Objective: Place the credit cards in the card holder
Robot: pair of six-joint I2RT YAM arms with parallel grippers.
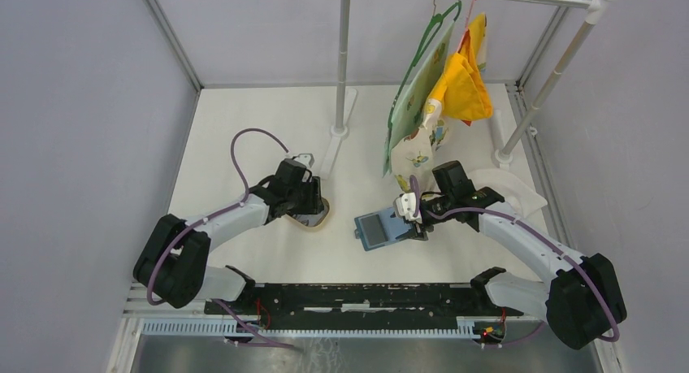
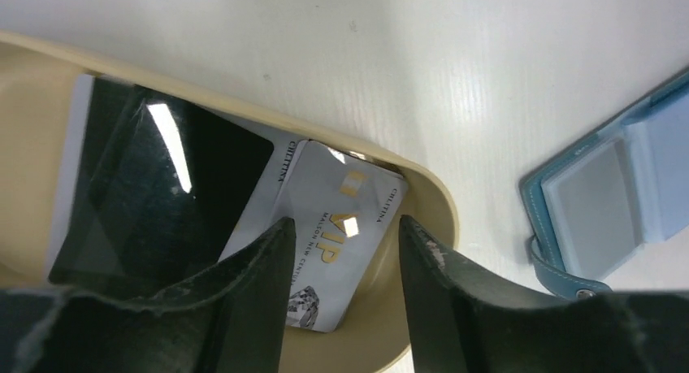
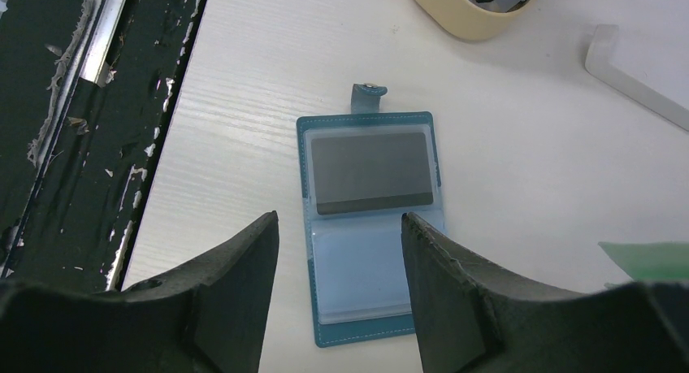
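Silver-grey "VIP" card [image 2: 325, 243] lies at one end of the beige basket [image 2: 437, 196], over another grey card [image 2: 272, 158]. A black card [image 2: 175, 190] rests on the cards toward the other end. Over the basket my left gripper is part open, its fingers to either side of the VIP card's picture; whether they touch it cannot be told. The blue card holder [image 3: 370, 214] lies open on the table, with a dark upper pocket and a pale lower one. My right gripper stands open above it, empty.
A clothes rack [image 1: 343, 64] stands at the back, with a yellow garment [image 1: 465, 84] and a green one [image 1: 422, 88] hanging near the right arm. White table is bare between basket and holder.
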